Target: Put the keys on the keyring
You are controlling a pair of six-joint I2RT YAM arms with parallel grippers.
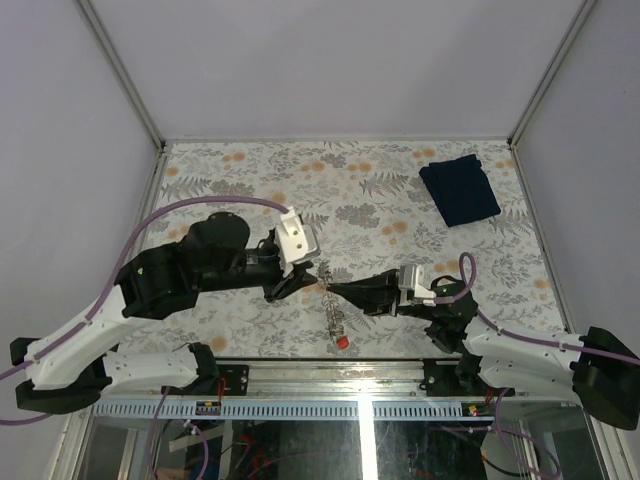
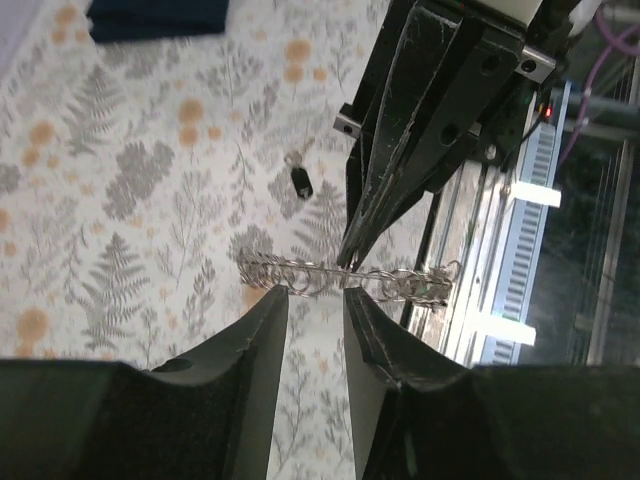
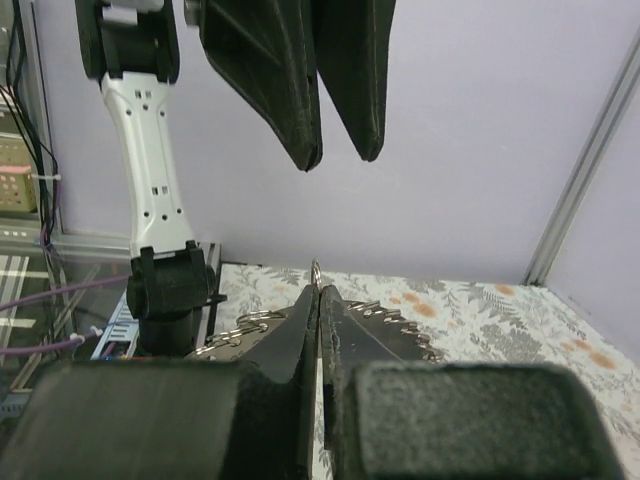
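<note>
A flat round metal plate, small metal rings along its edge, hangs with a small red piece (image 1: 343, 342) at its lower end in the top view. My right gripper (image 1: 332, 287) is shut on the plate, and a small metal loop (image 3: 315, 272) stands just above its fingertips in the right wrist view. My left gripper is part open beside the plate, with a clear gap between its fingers and nothing held. On the cloth below lies a small item with a black head (image 2: 301, 182), perhaps a key; the top view does not show it.
A folded dark blue cloth (image 1: 459, 190) lies at the back right. The floral mat (image 1: 270, 170) is otherwise clear around the back. A metal rail (image 1: 335, 370) runs along the front edge, and both arms come close together in the middle.
</note>
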